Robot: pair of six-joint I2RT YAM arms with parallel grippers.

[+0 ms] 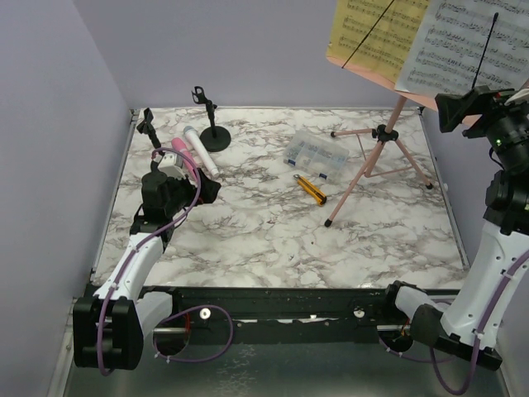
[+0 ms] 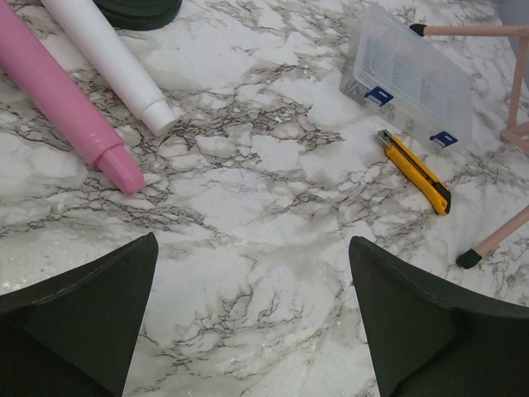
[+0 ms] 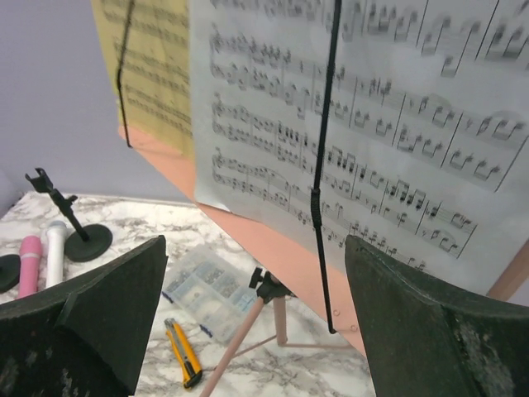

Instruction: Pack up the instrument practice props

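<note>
A pink music stand [image 1: 376,153] stands at the right of the table, bearing a yellow score sheet [image 1: 376,35] and a white score sheet [image 1: 459,50]. Black holder arms cross both sheets; one holder arm [image 3: 319,211] runs down between my open right fingers as seen in the right wrist view, apart from both. My right gripper [image 1: 453,116] is in front of the stand's lower right edge. My left gripper hangs open above bare marble at the left. Past it lie a pink microphone [image 2: 66,91] and a white microphone [image 2: 116,70], side by side.
A black microphone stand [image 1: 215,136] is at the back left, with another stand [image 1: 147,128] left of it. A clear compartment box [image 1: 316,155] and a yellow utility knife [image 1: 311,189] lie mid-table, near the tripod legs. The front centre is free.
</note>
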